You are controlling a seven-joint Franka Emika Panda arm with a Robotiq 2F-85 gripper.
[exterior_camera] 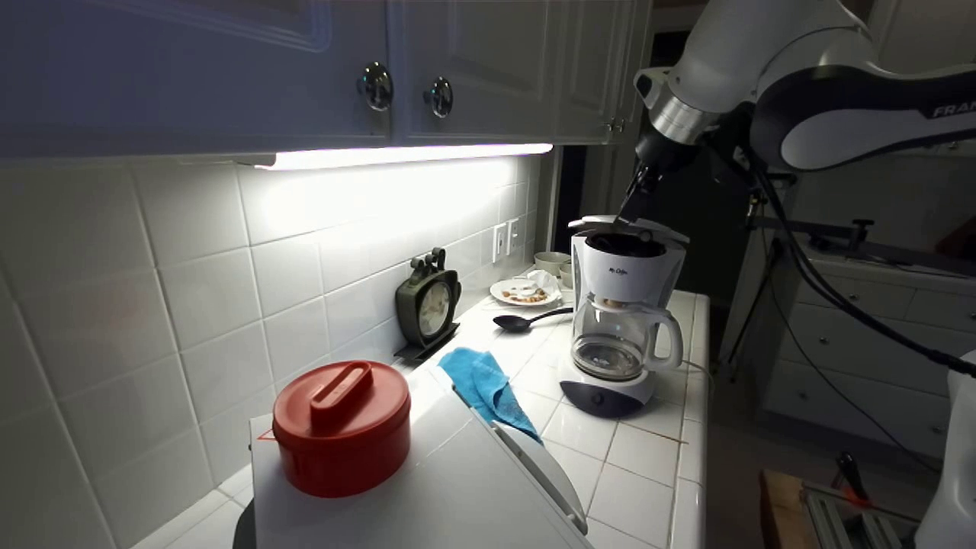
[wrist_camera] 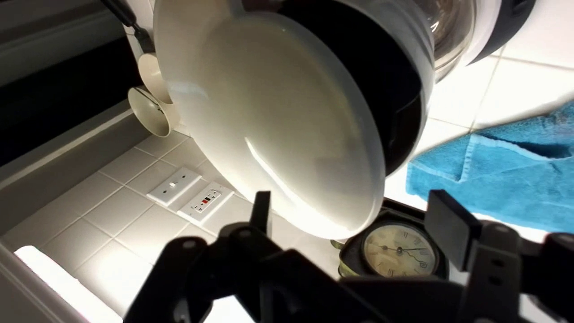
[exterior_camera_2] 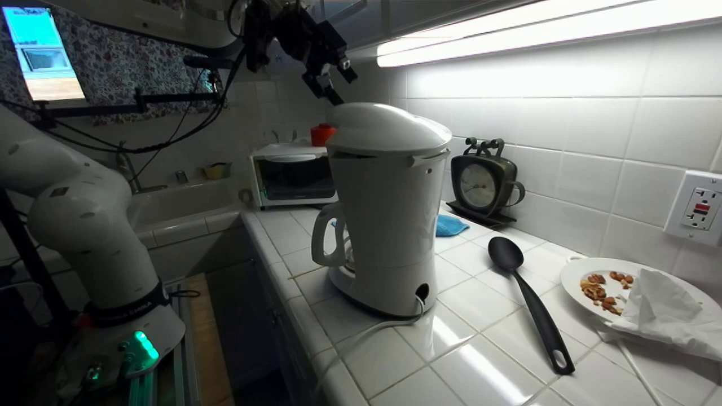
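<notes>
A white coffee maker (exterior_camera: 626, 276) stands upright on the tiled counter, its glass carafe (exterior_camera: 608, 346) in place. Its lid (exterior_camera_2: 389, 125) is raised, and the dark opening (exterior_camera: 624, 244) beneath shows in exterior view 1. My gripper (exterior_camera: 631, 218) hangs tilted over the top of the machine, close to the lid; whether it touches, I cannot tell. Seen from the wrist, the fingers (wrist_camera: 447, 229) are spread wide with nothing held between them, and the pale lid (wrist_camera: 280, 118) fills the space just beyond. The gripper is open.
A black spoon (exterior_camera_2: 531, 298) and a plate (exterior_camera_2: 575, 274) of nuts lie behind the machine. A scale-like clock (exterior_camera: 428, 302) stands by the wall. A blue cloth (exterior_camera: 489, 389) lies near the white toaster oven (exterior_camera: 439, 467), which carries a red pot (exterior_camera: 343, 430). Cabinets hang above the counter.
</notes>
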